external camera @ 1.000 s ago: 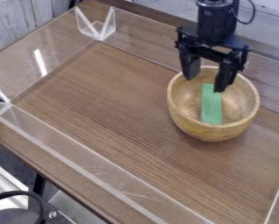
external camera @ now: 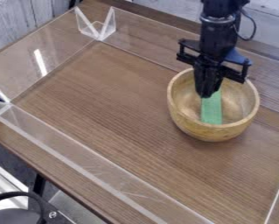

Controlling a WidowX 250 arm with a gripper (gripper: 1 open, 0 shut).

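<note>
A round wooden bowl [external camera: 186, 124] sits on the table at the right, with a green strip-like object [external camera: 211, 112] lying inside it. My black gripper [external camera: 207, 86] hangs over the bowl, its tips low at the upper end of the green object. The fingers look shut; whether anything is between the tips is hidden by the dark fingers.
A small clear V-shaped plastic piece [external camera: 97, 24] stands at the back left. The wooden table [external camera: 94, 105] is clear at left and front. A black curved part [external camera: 19, 210] is at the lower left edge, and a pale wall runs behind.
The gripper has come lower over the bowl and narrowed toward the green object. The bowl stays in about the same place.
</note>
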